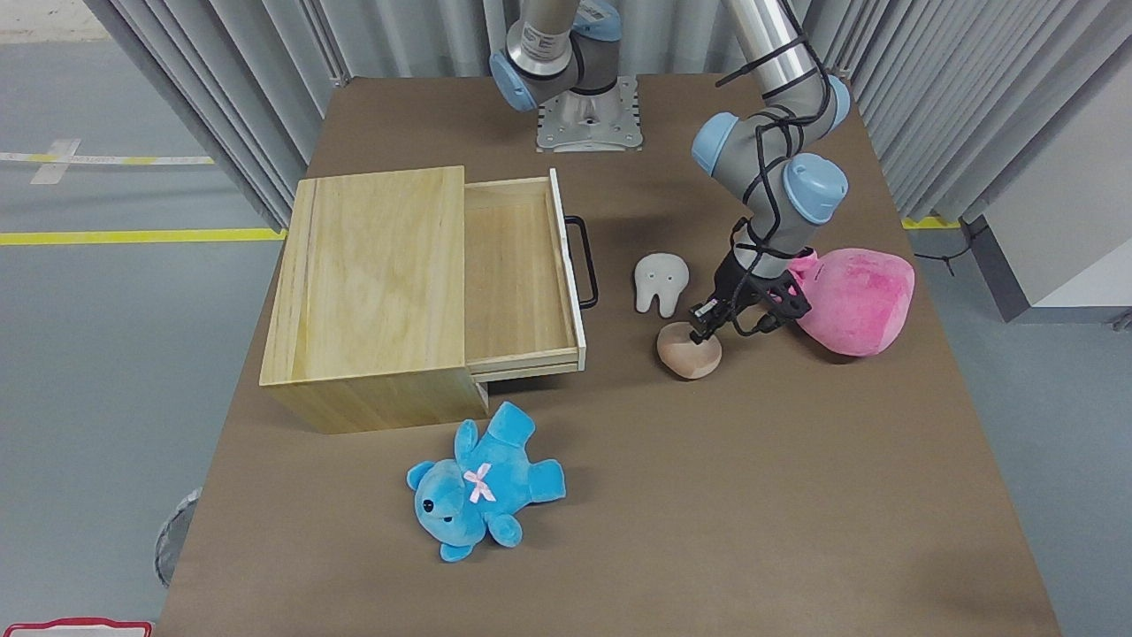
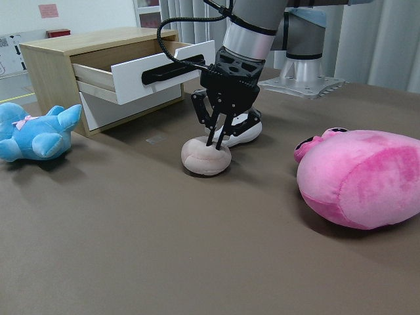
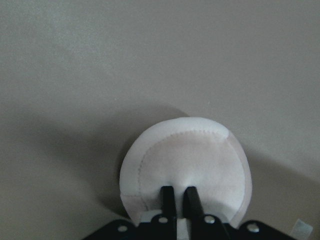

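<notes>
My gripper (image 2: 214, 143) is down on the beige round plush (image 1: 687, 356), its fingertips pressed into the top; in the wrist view the two fingers stand close together over the plush (image 3: 195, 155), with a slim gap. Whether fabric is pinched between them cannot be told. Just behind lies a white tooth-shaped plush (image 1: 660, 278). A pink plush (image 1: 860, 303) sits right of the gripper.
A wooden cabinet (image 1: 371, 276) with its drawer (image 1: 515, 265) pulled out stands to the left. A blue teddy bear (image 1: 488, 488) lies in front of it. The table's front right is clear.
</notes>
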